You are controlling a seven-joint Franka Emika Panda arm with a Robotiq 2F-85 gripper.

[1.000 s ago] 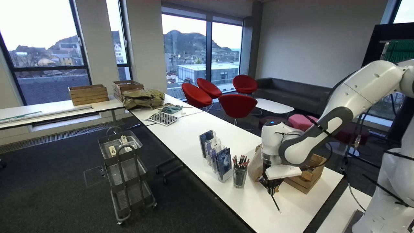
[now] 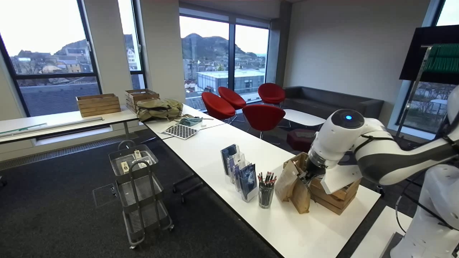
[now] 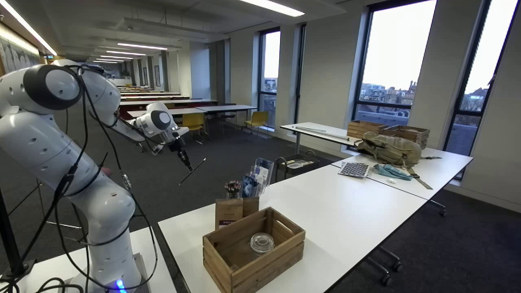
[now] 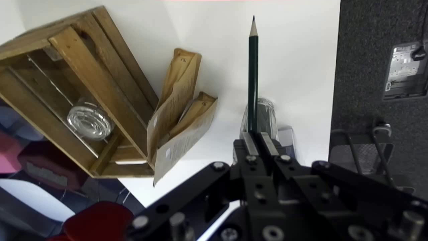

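A dark green pencil [image 4: 252, 76] is gripped between the fingertips of my gripper, its sharpened point away from the fingers in the wrist view. Exterior view 2 shows the gripper [image 3: 189, 167] raised, with the pencil [image 3: 195, 169] slanting across its tip. The gripper [image 2: 306, 177] appears in front of the brown paper bags [image 2: 298, 195] in exterior view 1; I cannot make out the pencil there. A glass of pencils [image 2: 265, 195] stands beside the bags. Part of that glass [image 4: 266, 116] shows beyond the pencil in the wrist view, the remainder hidden by the fingers.
Leaflet holders [image 2: 248, 182] stand close to the glass. On the other side of the bags is a wooden crate [image 3: 229, 266] with a clear glass jar [image 3: 261, 242] inside. The white table [image 2: 301, 238] is bare along its front.
My gripper has risen and turned. The pencil was pointing down near the tabletop in front of the bags; now it is no longer distinct in exterior view 1.
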